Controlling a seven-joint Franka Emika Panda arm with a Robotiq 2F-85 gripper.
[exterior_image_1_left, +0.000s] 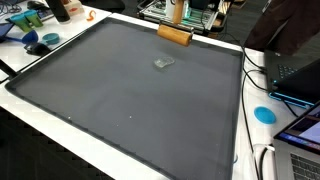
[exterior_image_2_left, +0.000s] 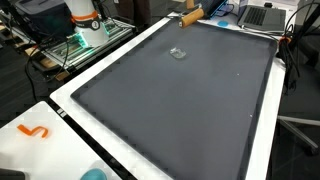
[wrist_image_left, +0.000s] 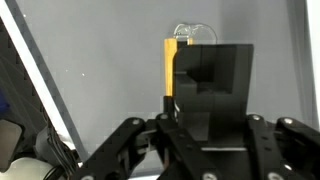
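In the wrist view my gripper is shut on a dark, black-faced block (wrist_image_left: 213, 85) close to the camera. An orange-brown wooden piece (wrist_image_left: 171, 65) runs alongside and partly behind the block; whether the two are joined I cannot tell. The outside view shows an orange-brown bar (exterior_image_1_left: 174, 36) by the table's far edge, with a tan upright part above it. The second outside view has this bar (exterior_image_2_left: 191, 18) near the far edge too. A clear, crumpled-looking item (exterior_image_1_left: 163, 62) lies on the grey tabletop, also seen as a clear outline (wrist_image_left: 197, 33) from the wrist.
Most of the grey table (exterior_image_1_left: 130, 100) is bare. To the right lie a blue disc (exterior_image_1_left: 265, 115), laptops and cables. Several bowls and tools, with a blue bowl (exterior_image_1_left: 37, 48) among them, stand off the table's left side.
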